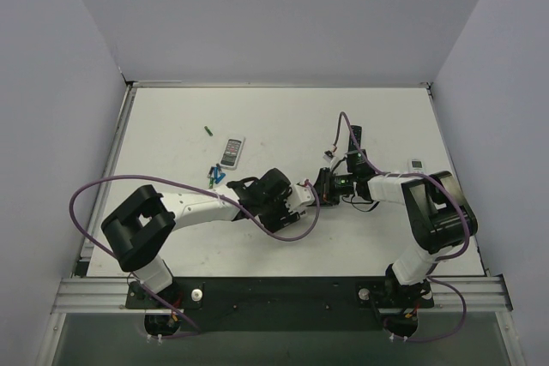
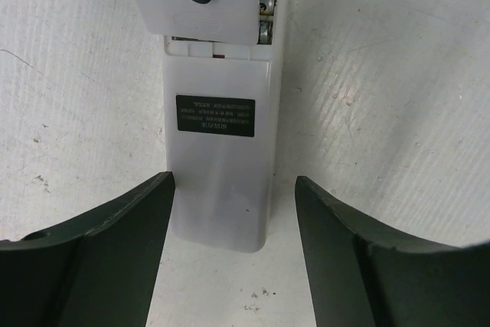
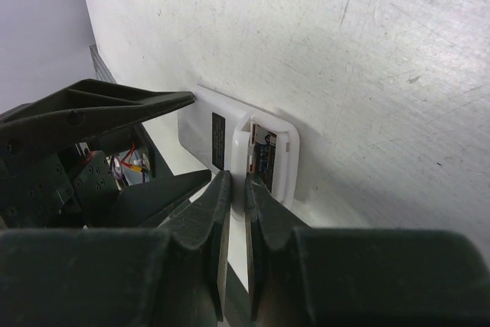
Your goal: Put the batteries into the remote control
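Observation:
A white remote (image 2: 222, 166) lies face down with its dark label upward. My left gripper stands partly open around its lower end; the left finger (image 2: 157, 201) appears to meet one side, while a gap shows at the other. In the right wrist view, my right gripper is shut on the white battery cover (image 3: 240, 162), which is tilted above the open compartment (image 3: 264, 155). Shiny metal parts (image 2: 266, 5) show inside beside the cover; I cannot tell whether they are batteries or contacts. The cover hides most of the compartment.
Several blue and green batteries (image 1: 216, 175) lie left of centre, with one green battery (image 1: 208, 131) farther back. A white remote with buttons (image 1: 231, 152), a black remote (image 1: 354, 137) and a small white device (image 1: 416, 165) rest apart. The table's back middle is clear.

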